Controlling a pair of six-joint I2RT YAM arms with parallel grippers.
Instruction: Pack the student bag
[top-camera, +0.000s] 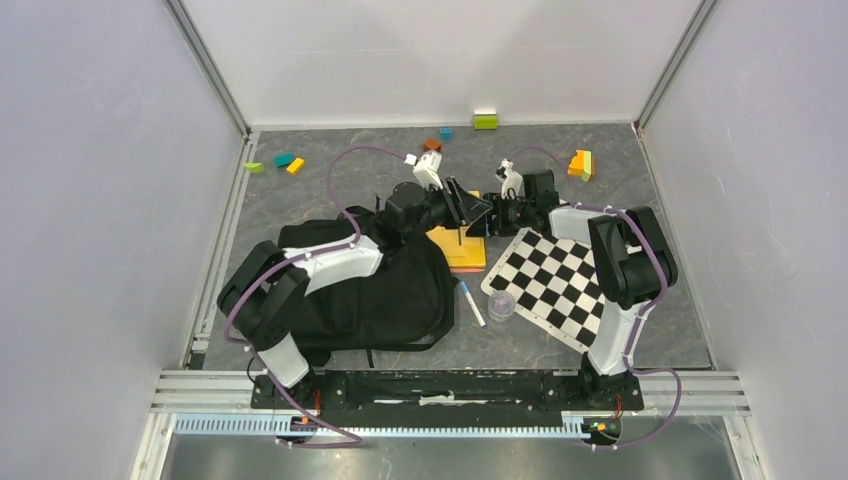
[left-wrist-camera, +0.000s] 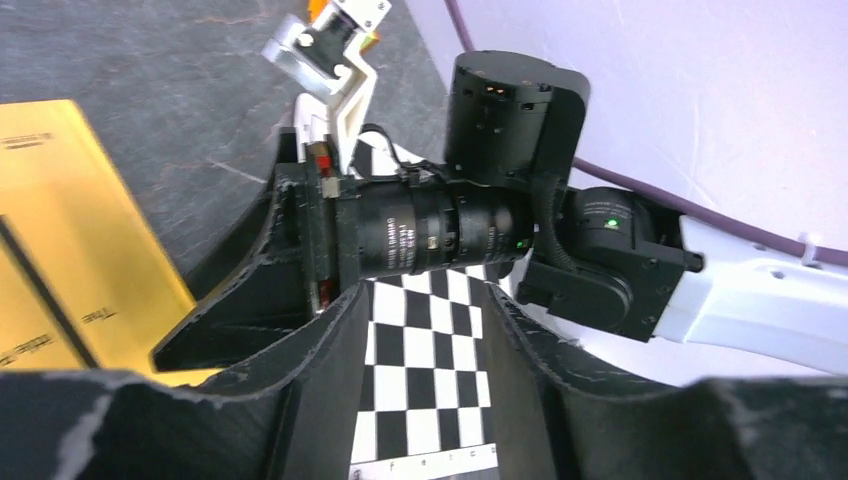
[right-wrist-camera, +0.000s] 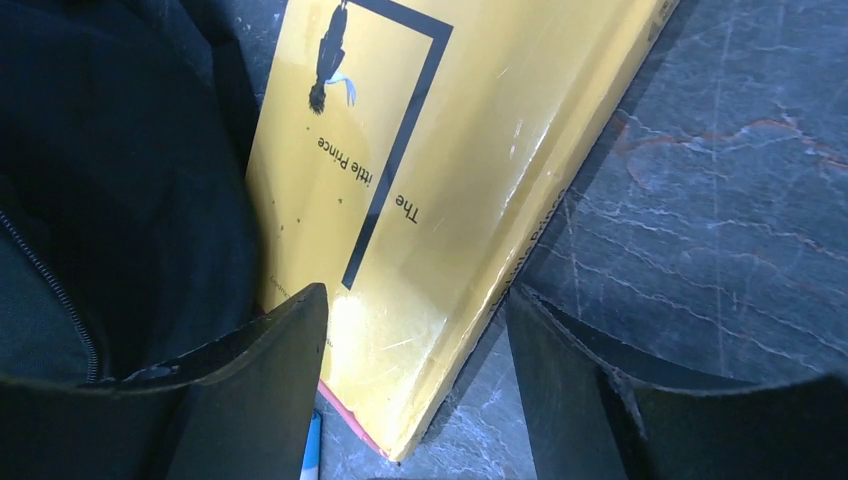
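Observation:
A yellow book (top-camera: 455, 250), The Little Prince (right-wrist-camera: 400, 180), lies on the grey surface beside the black bag (top-camera: 350, 300). My left gripper (top-camera: 462, 208) hangs over the book, its fingers apart and empty in the left wrist view. My right gripper is low at the book's near part, fingers apart on either side of it; whether they touch it is unclear. In the top view it is partly hidden by the left one.
A checkerboard mat (top-camera: 550, 290), a clear cup (top-camera: 501, 305) and a white marker (top-camera: 472, 303) are at the right and front. Small blocks (top-camera: 432, 145) lie along the back.

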